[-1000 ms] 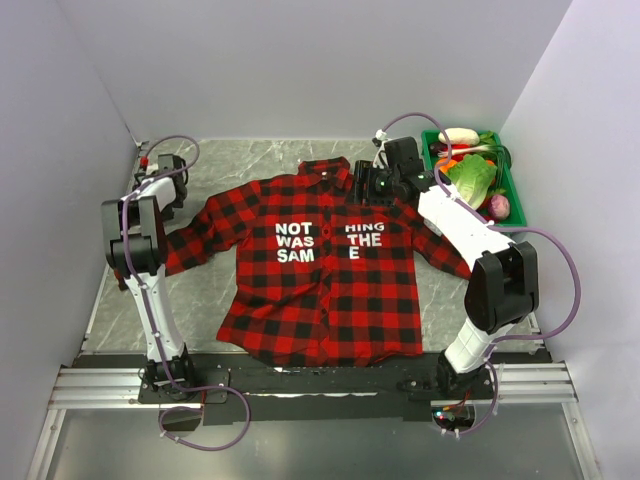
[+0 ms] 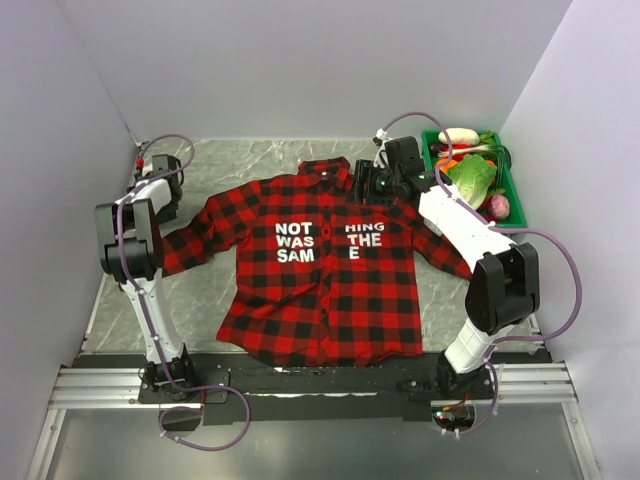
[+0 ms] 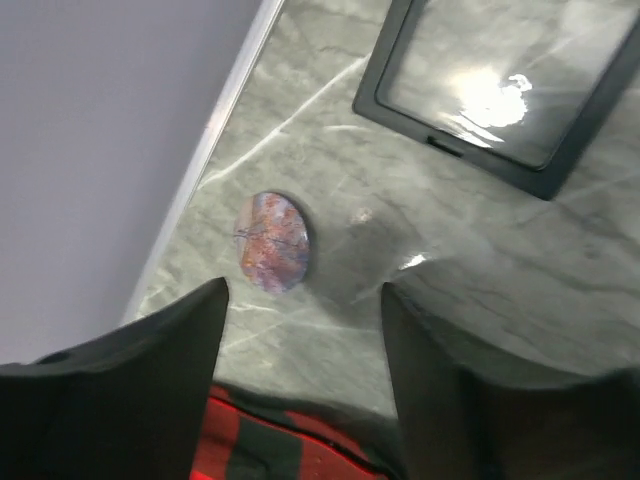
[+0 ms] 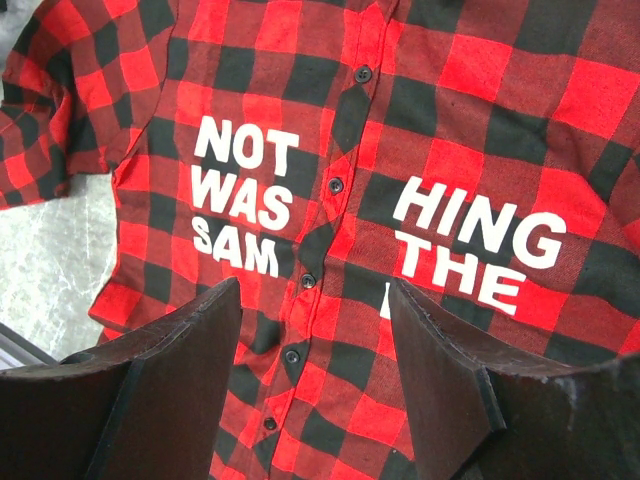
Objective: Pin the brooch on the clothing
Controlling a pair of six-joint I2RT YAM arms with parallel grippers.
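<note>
A small oval brooch (image 3: 272, 240), mottled pink and purple, lies on the marble near the left wall in the left wrist view. My left gripper is above and just short of it, open with empty space between its fingers. The red-and-black plaid shirt (image 2: 325, 300) (image 4: 480, 120) lies spread out, with white lettering either side of its buttons. My right gripper (image 2: 368, 180) hangs open over the shirt's upper right, nothing between its fingers.
A dark-framed square case (image 3: 540, 170) lies beside the brooch. A green crate (image 2: 515, 205) of vegetables stands at the back right. Walls bound the sides and back. Bare marble (image 2: 200, 310) shows around the shirt.
My left arm has shifted slightly left at the far left of the table. The right arm and the shirt show no visible change.
</note>
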